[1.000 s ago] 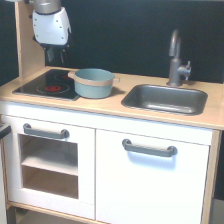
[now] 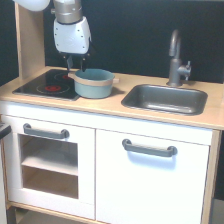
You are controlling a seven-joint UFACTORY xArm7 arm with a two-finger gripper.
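Observation:
A blue-green pot with a light handle on each side stands upright on the wooden counter, against the right edge of the black hob. My gripper, white with dark fingers, points down over the pot's left side, close to the left handle. The fingers blend into the dark wall behind, so their opening cannot be made out. Whether they touch the handle is also unclear.
The black hob with a red-ringed burner is bare on its left. To the right are a steel sink and a grey faucet. Below, an oven door and a white cabinet door are closed.
The gripper has moved right and lower, from above the hob to the pot's left side. The pot looks unmoved.

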